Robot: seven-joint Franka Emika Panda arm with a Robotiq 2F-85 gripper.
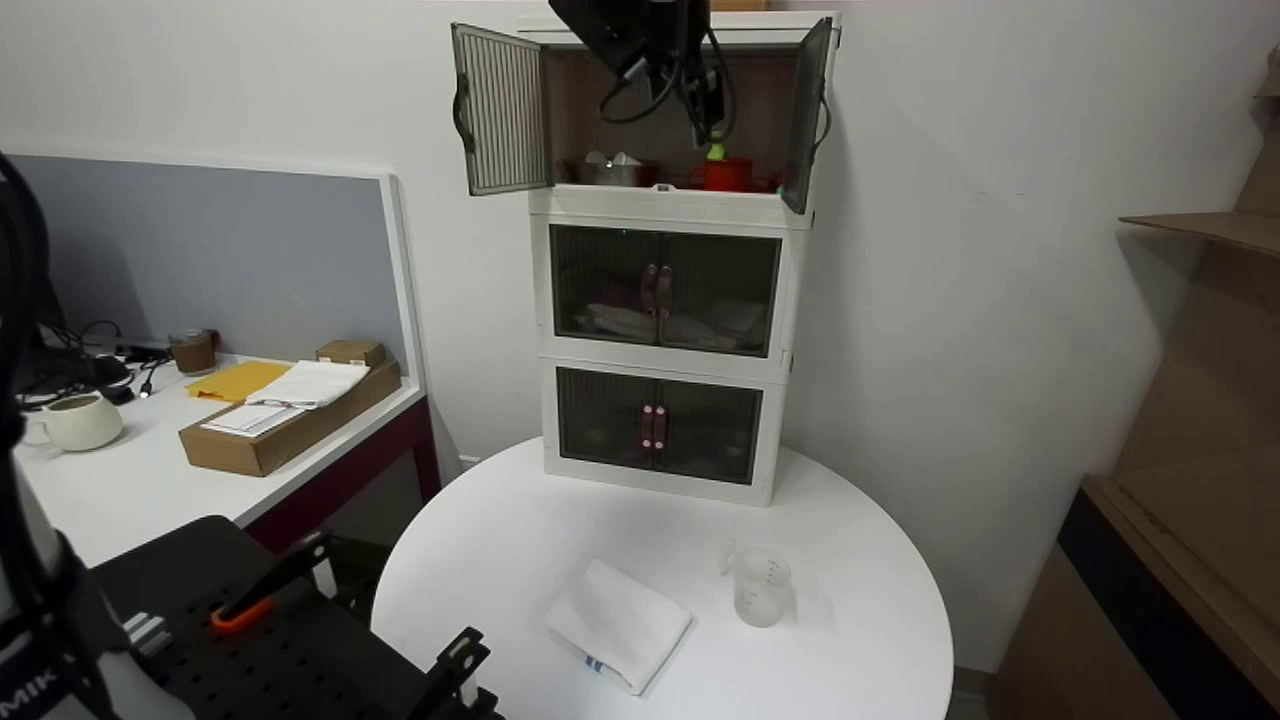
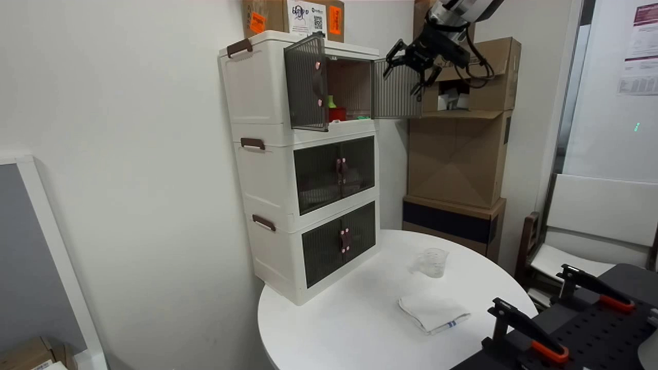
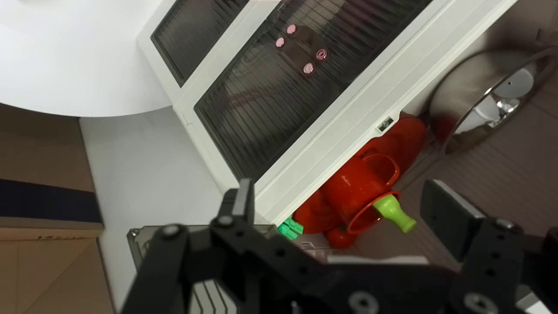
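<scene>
My gripper [image 2: 402, 74] hangs high in front of the top cabinet compartment, its fingers spread wide with nothing between them. Inside that compartment a red cup [image 3: 351, 187] rests on a red plate [image 3: 410, 137]. A light green object [image 3: 396, 213] sticks out of the cup's mouth; its lower part is hidden inside. In the wrist view, the cup and the green piece appear between my two fingers, farther off and not touched. Beside the cup lies a metal pot [image 3: 473, 94] with pale and shiny items in it. Both top doors [image 1: 501, 110] of the white cabinet [image 1: 537, 288] are swung wide.
Each ribbed door stands out on one side of the opening, the right one [image 1: 811, 114] close to the cup. Below, the round table [image 2: 345, 336] carries a folded white cloth [image 1: 620, 624] and a clear measuring cup [image 1: 762, 587]. Cardboard boxes [image 2: 453, 154] stand beyond the cabinet.
</scene>
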